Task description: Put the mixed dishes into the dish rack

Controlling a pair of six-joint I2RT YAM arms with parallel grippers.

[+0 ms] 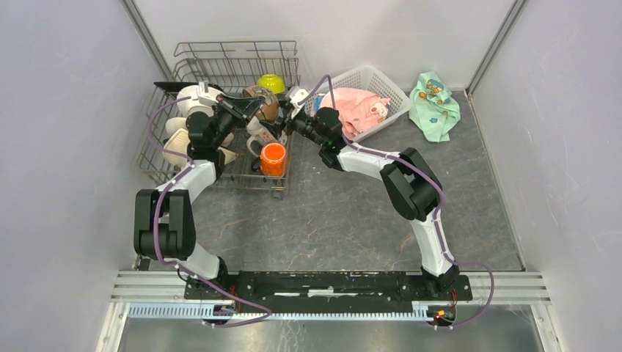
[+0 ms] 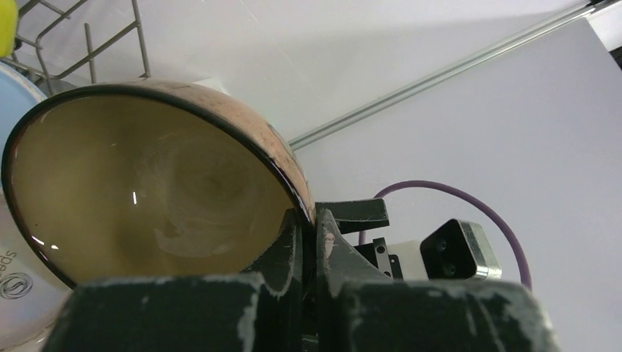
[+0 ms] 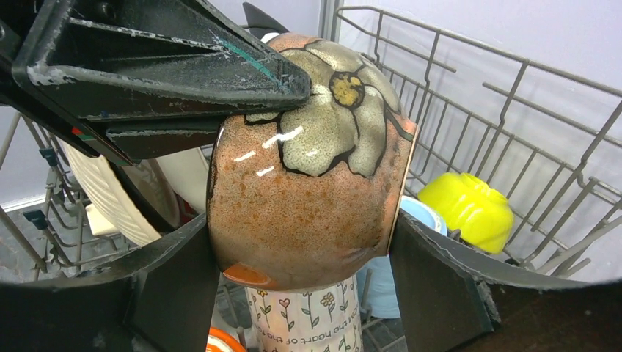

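Observation:
A brown bowl with a painted flower [image 3: 315,183] hangs tilted over the dish rack [image 1: 235,48]. My left gripper is shut on its rim. My right gripper [image 1: 275,121] is around the same bowl from the right, its fingers at either side; whether both touch it is unclear. Below are a patterned mug [image 3: 301,323] and a light blue dish [image 3: 378,297]. An orange mug [image 1: 273,160] stands at the rack's front right, and a yellow bowl [image 3: 466,209] at the back.
White dishes [image 1: 176,150] fill the rack's left side. Right of it are a white basket [image 1: 396,106] with pink cloth and a green cloth [image 1: 434,110]. The front of the grey counter [image 1: 345,220] is clear.

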